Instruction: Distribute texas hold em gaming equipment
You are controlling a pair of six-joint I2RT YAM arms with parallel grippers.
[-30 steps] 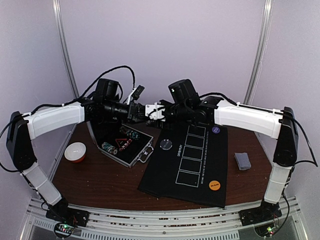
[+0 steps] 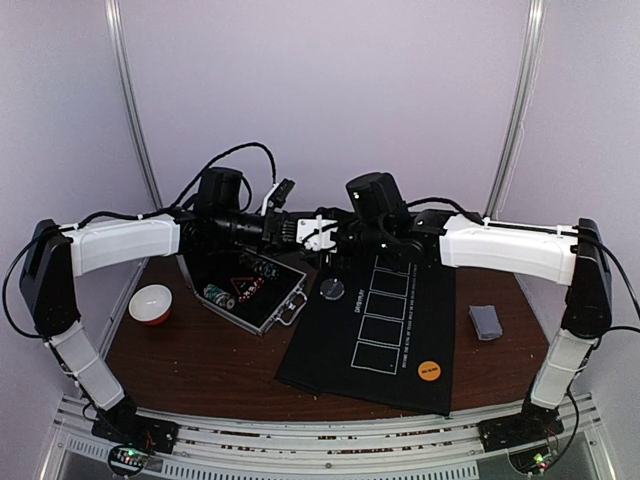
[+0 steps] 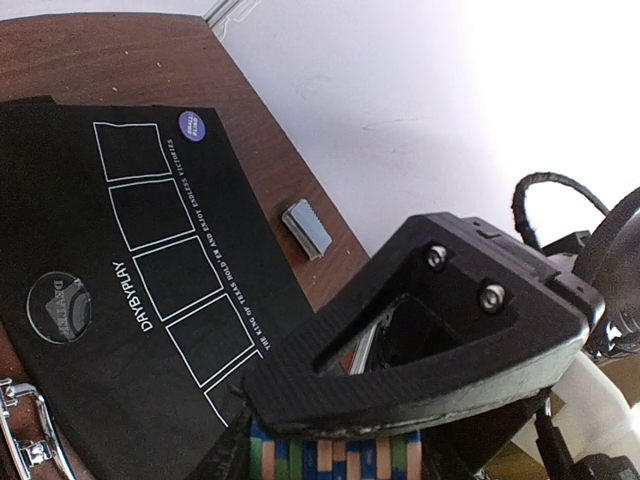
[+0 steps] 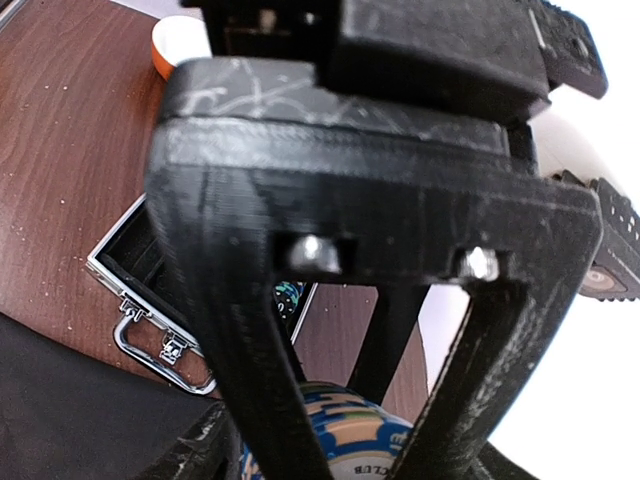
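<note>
A stack of poker chips [image 3: 335, 458], edges striped blue, green and orange, is held in my left gripper [image 2: 296, 232], which is shut on it. In the right wrist view the patterned chips [image 4: 350, 430] show through the frame of the nearer finger [image 4: 235, 290]. My right gripper [image 2: 328, 240] meets the left one above the far left part of the black mat [image 2: 330, 350]; whether its fingers press on the chips is hidden. The open silver case [image 2: 262, 322] lies on the left with more chips [image 2: 218, 296] and red dice [image 2: 246, 288] inside.
A white bowl [image 2: 151, 301] with a red-orange outside stands at the left. The grey card deck [image 2: 485, 322] lies right of the mat. On the mat are an orange disc [image 2: 429, 371], a clear disc [image 2: 332, 289] and a purple disc [image 3: 191, 126]. The front table strip is clear.
Both arms have shifted to the right together, their grippers staying close to each other. The right arm now covers the purple disc in the top view. The things on the table have not moved.
</note>
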